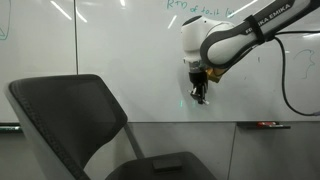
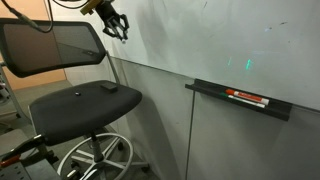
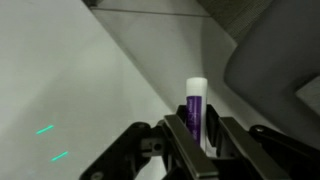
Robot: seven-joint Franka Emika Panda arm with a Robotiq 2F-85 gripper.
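Note:
A marker with a purple body and white end (image 3: 195, 110) stands between the fingers of my gripper, which is shut on it. In exterior view 1 the gripper (image 1: 200, 92) hangs in front of the whiteboard (image 1: 135, 80), pointing down. Exterior view 2 puts the gripper (image 2: 122, 32) near the board, above and beyond the chair seat. Whether the marker touches the board cannot be told. Short green strokes (image 3: 60, 156) show on the white surface left of the marker in the wrist view.
A black office chair (image 2: 85, 107) stands close to the board, a small dark object (image 2: 109, 86) on its seat. Along the board's lower edge runs a black tray (image 2: 270, 108) holding a red marker (image 2: 247, 97). The board right of the gripper is largely clear.

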